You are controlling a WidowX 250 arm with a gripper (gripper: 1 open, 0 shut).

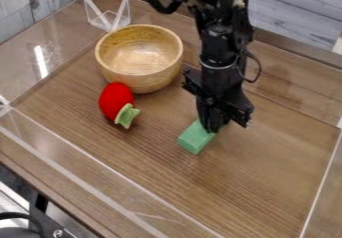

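My black gripper (214, 117) hangs from the top centre, its lower end over the upper end of a green block (198, 136) on the wooden table (254, 187); whether its fingers are open or closed on the block cannot be made out. Left of it lies a red object with a green end (116, 102).
A wooden bowl (127, 44) sits at the upper left, with a clear plastic item (107, 14) behind it. The front and right of the table are bare.
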